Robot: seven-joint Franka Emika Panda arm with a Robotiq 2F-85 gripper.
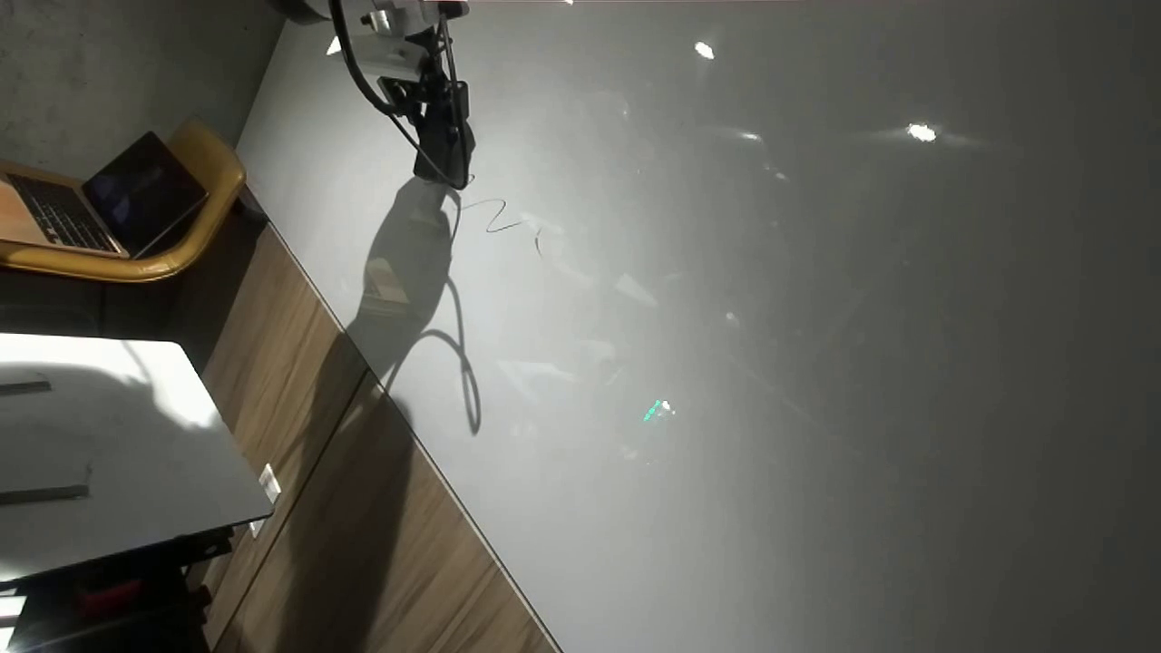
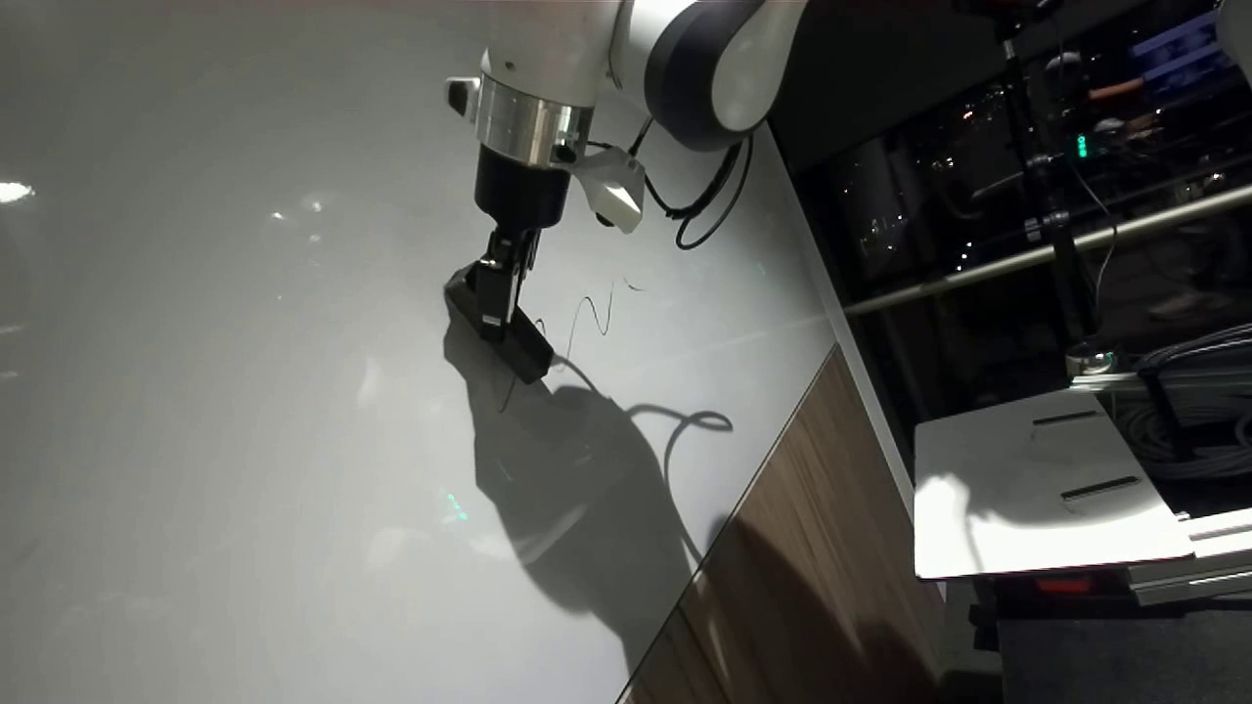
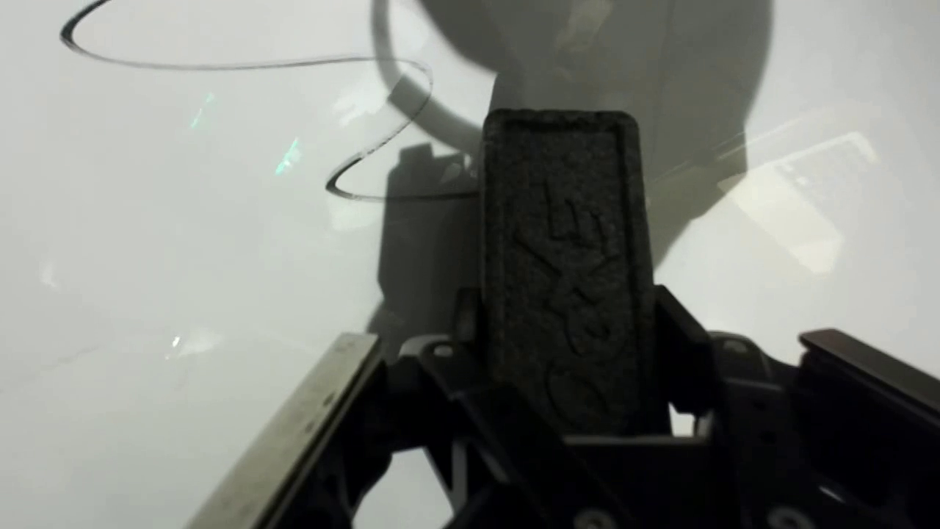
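Observation:
A black felt eraser (image 3: 568,238) with lettering pressed into its back is held between my fingers, its long side pointing away from the wrist. My gripper (image 2: 498,323) is shut on it, with the wrist view showing a finger on each side. In exterior view 1 the eraser (image 1: 441,141) is close against the upper left of the white board (image 1: 762,381); contact with the surface is hard to confirm. A thin black squiggly line (image 3: 220,66) runs over the board and disappears behind the eraser. Part of that squiggle (image 2: 593,317) shows to the eraser's right in exterior view 2.
Wood panelling (image 1: 316,479) borders the board. A grey-white table (image 1: 131,446) and a yellow chair (image 1: 180,256) bearing an open laptop (image 1: 141,196) stand off to the side. Large stretches of the board are bare, apart from glare and the arm's shadow.

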